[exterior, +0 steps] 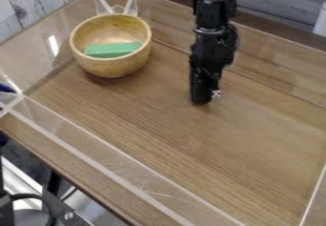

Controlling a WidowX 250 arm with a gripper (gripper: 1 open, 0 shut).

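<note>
My black gripper (204, 92) reaches down from the top centre onto the wooden table, its fingertips low near the middle, right of the bowl. It looks shut, with nothing clearly visible between its fingers, though the tip is dark and small. A yellow bowl (112, 70) at the upper left holds a green block (112, 50).
The front and right of the wooden table (192, 163) are clear. A white pronged object (114, 3) stands behind the bowl. Dark cables or parts (19, 213) sit at the lower left corner.
</note>
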